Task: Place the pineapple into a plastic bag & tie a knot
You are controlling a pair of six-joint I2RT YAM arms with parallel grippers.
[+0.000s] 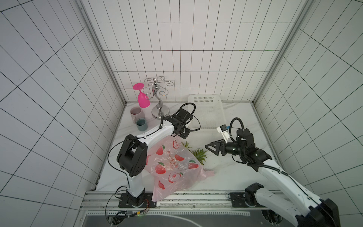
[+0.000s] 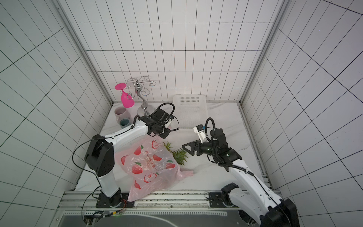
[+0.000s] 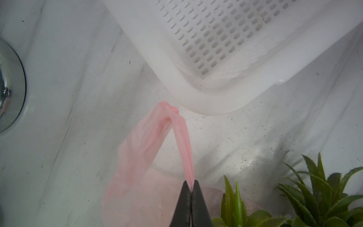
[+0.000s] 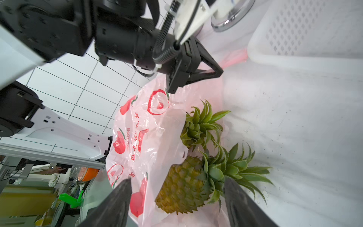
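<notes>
A pink plastic bag (image 1: 170, 170) with red fruit prints lies on the table, spread across the pineapples. In the right wrist view a pineapple (image 4: 181, 183) rests in the bag's open side, its green crown outside, with a second crown (image 4: 200, 124) behind it. My left gripper is shut on a thin pink strand (image 3: 183, 147) of the bag, just in front of the white basket. My right gripper stands open beside the crowns, with nothing between its fingers.
The white basket (image 3: 211, 98) sits at the back. A metal stand (image 1: 160, 109) with a pink goblet (image 1: 143, 99) is back left, with a mauve mug (image 1: 136, 112) and teal cup (image 1: 141, 124). The table's right side is mostly clear.
</notes>
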